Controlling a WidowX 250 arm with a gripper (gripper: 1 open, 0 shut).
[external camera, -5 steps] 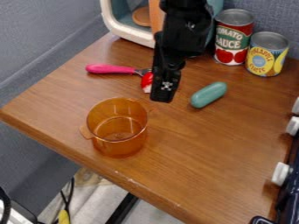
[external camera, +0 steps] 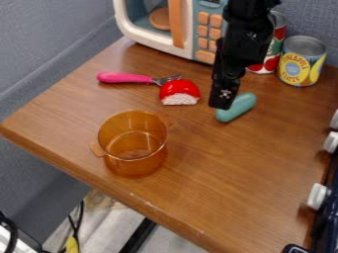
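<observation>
My black gripper hangs above the table, its fingertips just left of a teal cylindrical object; whether it is open or shut is hard to tell. A red and white rounded object lies to its left. An amber pot stands at the front left of the table. A pink-handled utensil lies at the back left.
A toy microwave stands at the back. A tomato can and a yellow can stand at the back right. A dark appliance with white knobs lines the right edge. The front middle of the table is clear.
My gripper has moved right, from over the red and white object toward the teal cylinder, uncovering that object and now partly hiding the tomato can.
</observation>
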